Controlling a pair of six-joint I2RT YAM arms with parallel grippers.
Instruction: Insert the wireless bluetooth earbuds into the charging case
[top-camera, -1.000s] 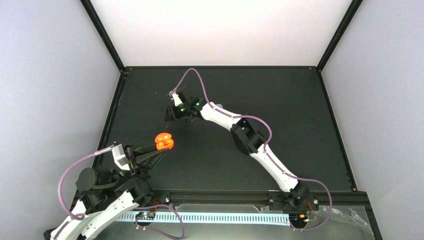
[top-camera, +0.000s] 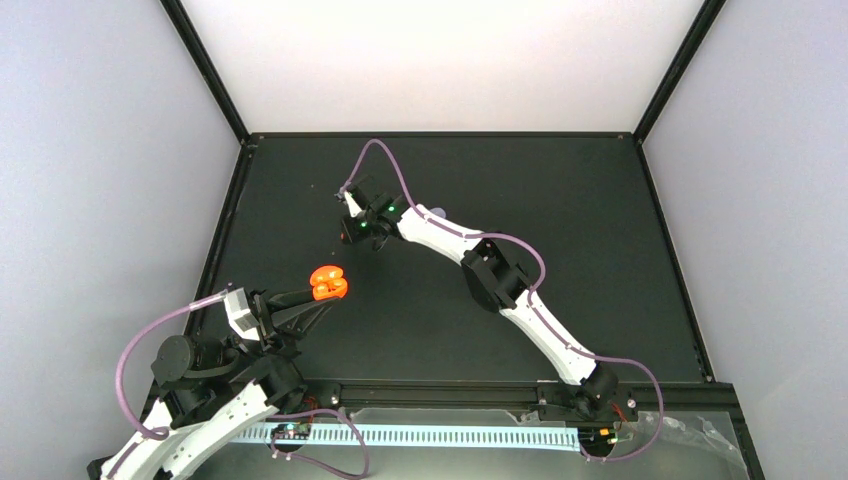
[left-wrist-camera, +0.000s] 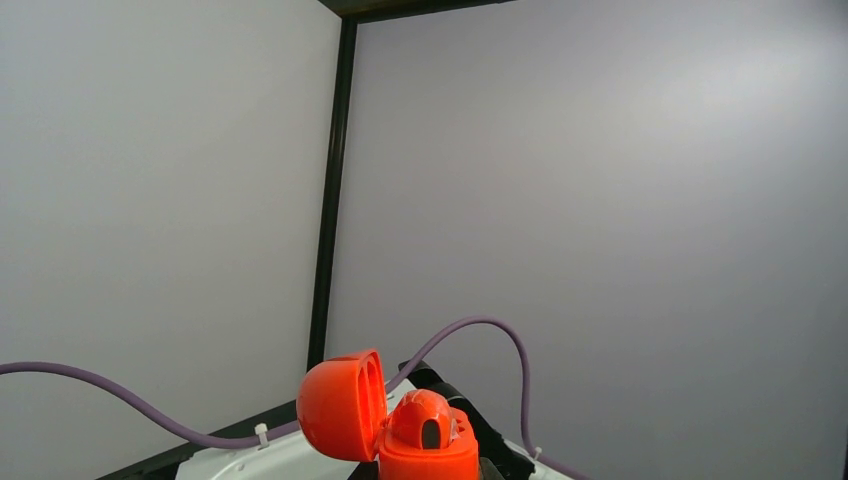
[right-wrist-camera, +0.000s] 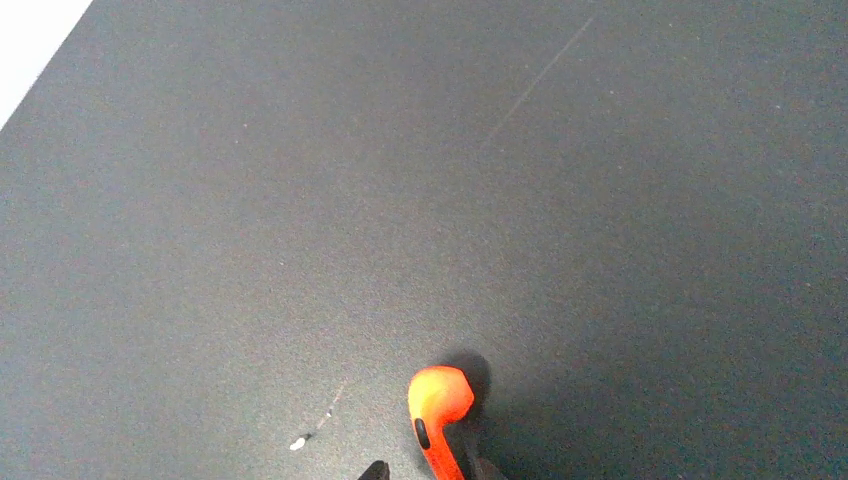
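Observation:
An orange charging case (top-camera: 330, 290) stands with its lid swung up, and my left gripper (top-camera: 322, 297) is shut on it. In the left wrist view, the opened lid (left-wrist-camera: 340, 408) is to the left of the case body (left-wrist-camera: 430, 462). A rounded orange piece with a black oval, which looks like an earbud (left-wrist-camera: 415, 415), sits in that body. On the dark table lies another orange earbud (right-wrist-camera: 440, 397), at the bottom of the right wrist view. My right gripper is open, its fingertips on either side of the earbud's stem, with a gap to the left one.
The dark tabletop (top-camera: 560, 190) is bare across its middle and right. The right arm (top-camera: 545, 335) stretches diagonally over it, with a purple cable looping alongside. Pale walls enclose the table.
My right gripper has shifted slightly to the right and toward the front in the top view. The left arm and the case it holds have stayed put.

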